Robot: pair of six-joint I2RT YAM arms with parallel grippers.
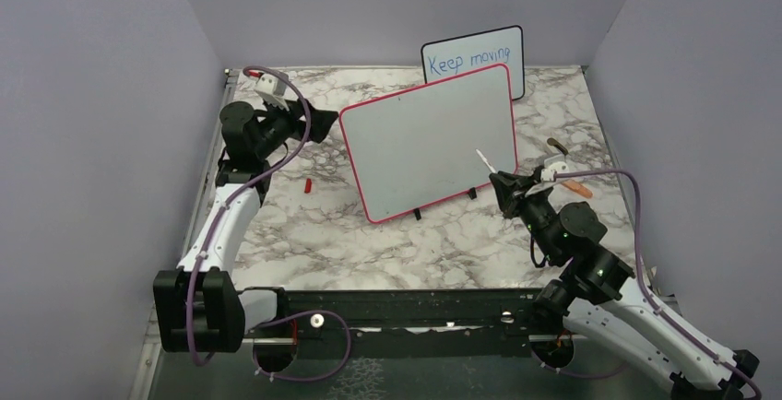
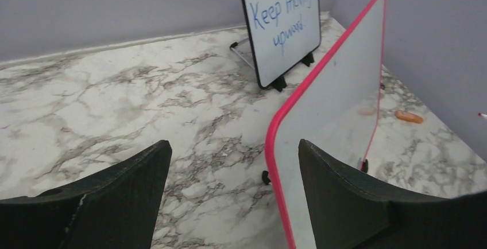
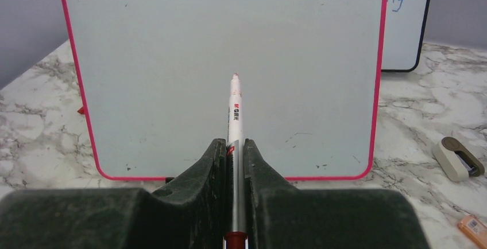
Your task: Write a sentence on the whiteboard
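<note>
A blank whiteboard (image 1: 429, 142) with a pink-red rim stands tilted on the marble table, bare but for a few small dark specks. My right gripper is shut on a white marker (image 3: 236, 108), whose uncapped-looking tip points up toward the board; the top view has this marker in front of the board's lower right. At the board's upper left corner, my left gripper (image 1: 336, 123) is open. In the left wrist view the pink edge (image 2: 273, 140) runs close to the right finger (image 2: 344, 197), and whether they touch I cannot tell.
Behind stands a second, black-rimmed board (image 2: 281, 25) reading "Keep moving upward". A red cap-like piece (image 1: 308, 185) lies left of the blank board. An eraser-like item (image 3: 457, 158) and an orange object (image 1: 577, 188) lie to its right. The front of the table is clear.
</note>
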